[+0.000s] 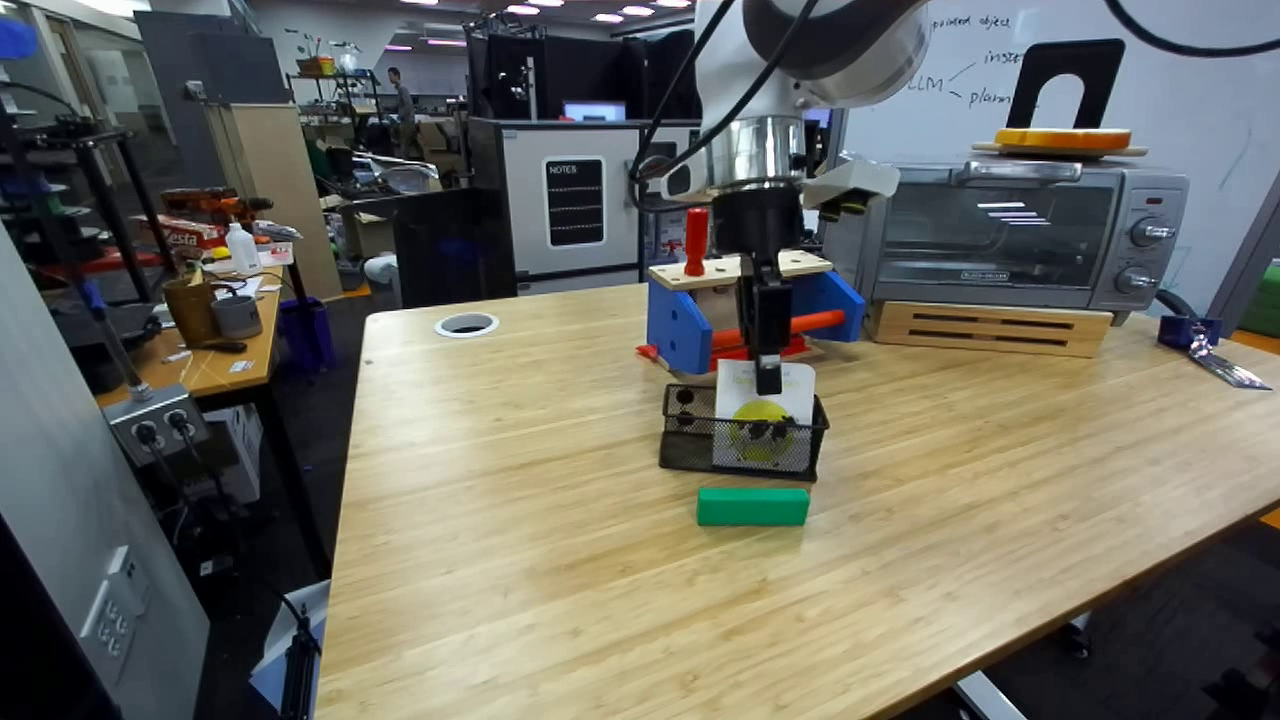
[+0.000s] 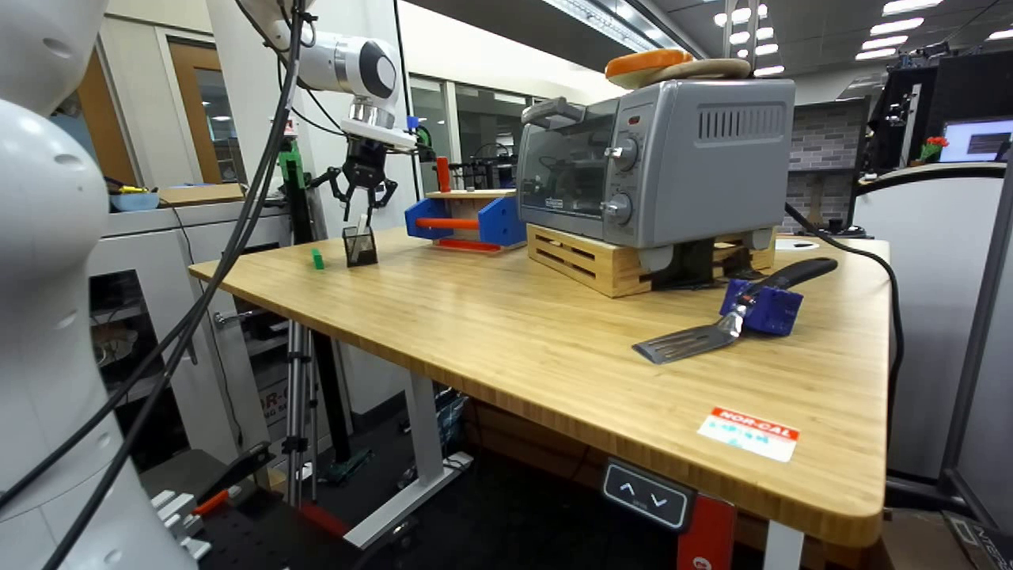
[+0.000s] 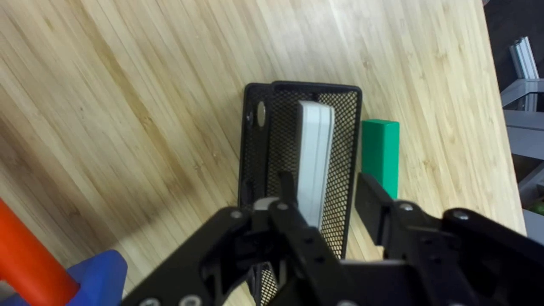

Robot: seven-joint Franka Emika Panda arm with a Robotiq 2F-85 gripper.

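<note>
A black mesh basket (image 1: 684, 450) stands on the table, holding a white board book (image 1: 732, 390) with a yellow round picture on its cover. Seen from above, the board book is a narrow pale block (image 3: 315, 148) within the mesh basket (image 3: 352, 153). My gripper is over the basket, partly open, its fingers on either side of the board book. The left finger (image 3: 287, 189) is close to the board book; a clear gap separates the right finger (image 3: 371, 204) from it. Any contact low down is hidden. A green block (image 1: 753, 508) lies just outside the basket.
Behind the basket sits a blue and red wooden toy bench (image 1: 684, 330). Further right is a toaster oven (image 1: 996, 234) on a wooden stand (image 1: 996, 328), then a spatula (image 1: 1224, 364). Bare table spreads to the left and in front.
</note>
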